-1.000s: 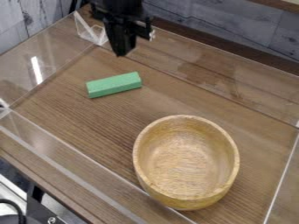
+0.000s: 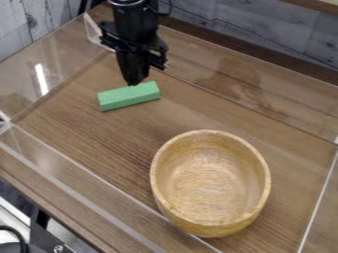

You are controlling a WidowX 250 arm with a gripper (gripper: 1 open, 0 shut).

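Observation:
A green block (image 2: 126, 96) lies on the wooden table in the upper left middle. Just above it hangs my black gripper (image 2: 130, 56), pointing down, apart from the block; it looks shut, with nothing visible between its fingers. A round tan bowl (image 2: 211, 181) sits at the lower right.
The wooden surface (image 2: 264, 89) is bare at the right and at the lower left. Edges and cables run along the left side and top of the view.
My gripper has come down and toward the front, closer to the green block. The block and the bowl have stayed in place.

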